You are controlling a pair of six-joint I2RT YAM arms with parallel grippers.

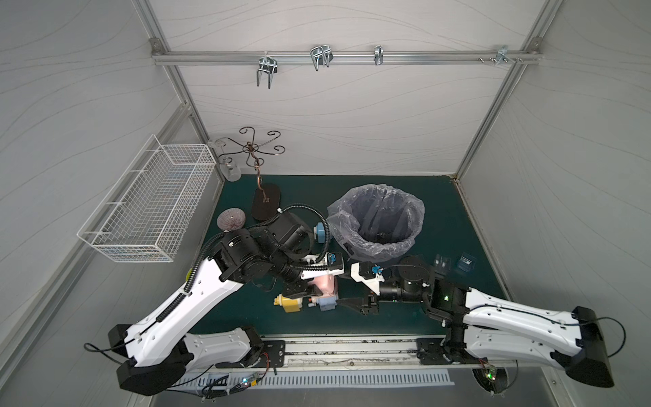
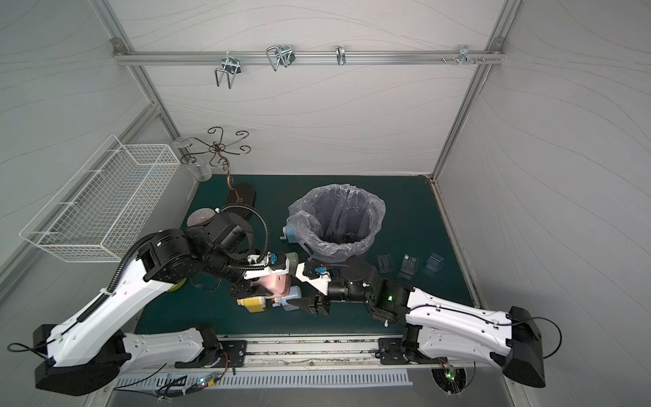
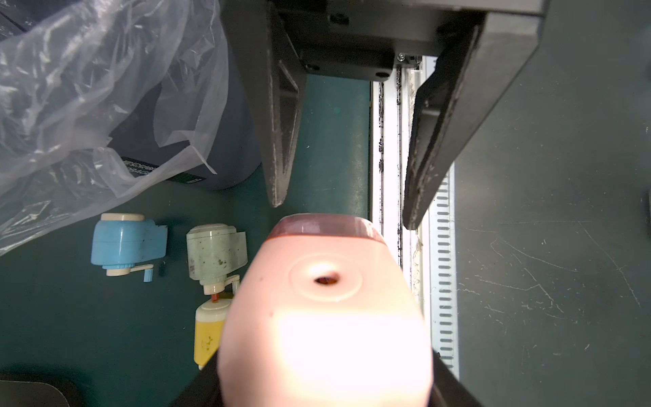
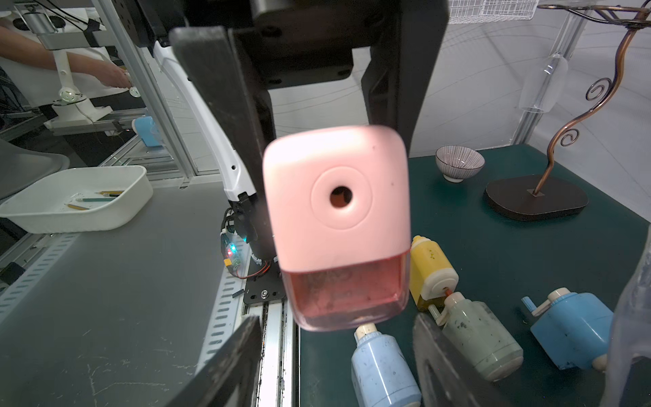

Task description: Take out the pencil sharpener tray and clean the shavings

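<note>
A pink pencil sharpener with a translucent tray at its lower end hangs in my left gripper, which is shut on it; in the left wrist view it [image 3: 325, 305] fills the lower middle. My right gripper faces the sharpener from just beside it, its fingers apart and nothing between them. Below on the table lie a yellow sharpener [image 4: 430, 268], a pale blue one [image 4: 383, 369], a grey-green one [image 4: 481, 335] and a bright blue one [image 4: 569, 325].
A lined trash bin [image 1: 376, 220] stands behind my grippers. Several clear trays [image 2: 434, 262] lie to its right. A bowl [image 1: 230, 218], a metal stand [image 1: 265, 201] and a wire basket [image 1: 156, 203] are at the left.
</note>
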